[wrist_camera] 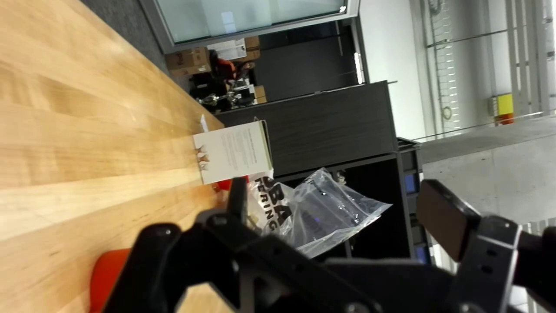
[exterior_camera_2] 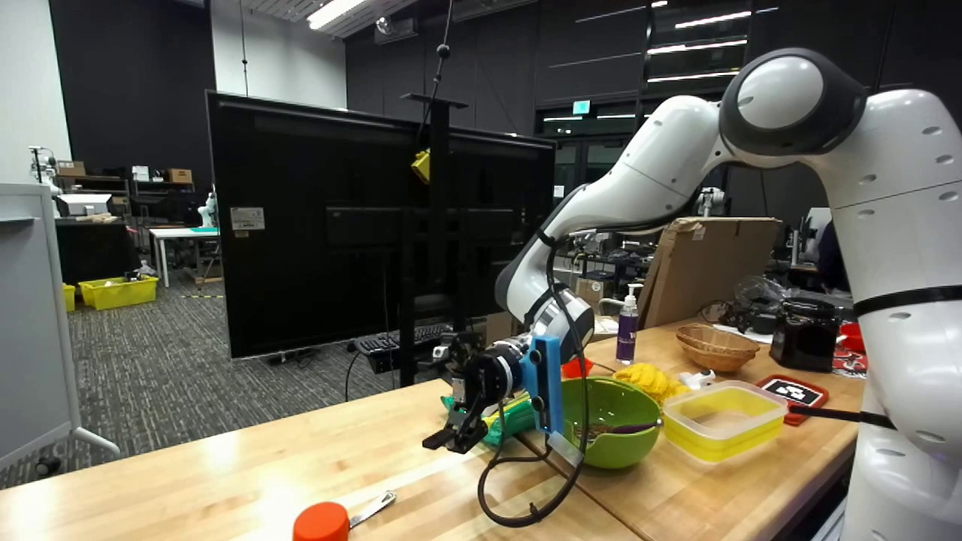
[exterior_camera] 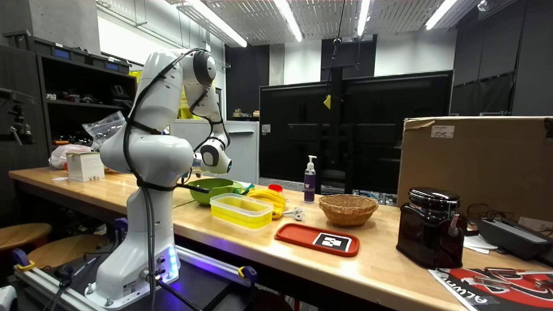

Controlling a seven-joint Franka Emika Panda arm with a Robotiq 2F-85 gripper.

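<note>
My gripper (exterior_camera_2: 451, 439) stands open above the bare left part of the table, with nothing between its fingers. In the wrist view the two fingers (wrist_camera: 237, 201) are wide apart, and only background shows between them. A red-lidded item (exterior_camera_2: 321, 523) is on the table at the bottom edge of exterior view 2, apart from the gripper, with a small metal utensil (exterior_camera_2: 373, 506) beside it. Behind the gripper is a green bowl (exterior_camera_2: 622, 397) with something dark in it. A green packet (exterior_camera_2: 514, 420) rests beside the bowl, partly hidden by the hand.
Right of the bowl are a yellow-tinted container (exterior_camera: 241, 211), a crumpled yellow cloth (exterior_camera: 269, 196), a red tray (exterior_camera: 295, 234), a wicker basket (exterior_camera: 348, 210), a purple bottle (exterior_camera: 309, 184) and a black canister (exterior_camera: 431, 233). A white box (wrist_camera: 232, 151) and plastic bags (wrist_camera: 333, 208) occupy the far end.
</note>
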